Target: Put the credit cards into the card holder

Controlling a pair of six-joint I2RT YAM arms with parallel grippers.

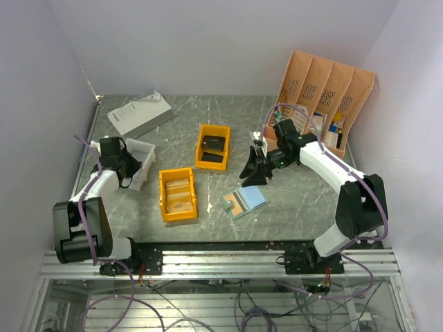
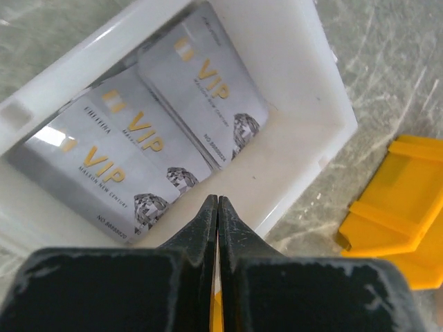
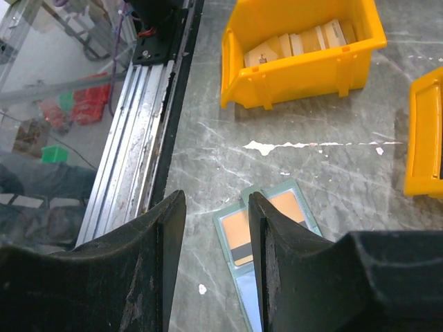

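Three silver VIP cards [image 2: 128,149] lie flat in the white bin [image 2: 311,114], two overlapping and one beside them. In the top view this white bin [image 1: 140,155] is partly hidden under the left arm. Over the bin's near wall, my left gripper has its fingertips together and no card shows between them. On the table lies the card holder [image 1: 245,200], opened flat, with tan, dark and light-blue panels; its panels [image 3: 285,204] show partly behind the right fingers. My right gripper hangs above it, fingers apart and empty.
Two yellow bins stand mid-table, one with tan cards [image 1: 178,197], the other with black items [image 1: 213,144]. A white box [image 1: 142,114] lies at the back left. An orange rack [image 1: 325,93] fills the back right. Bare table surrounds the holder.
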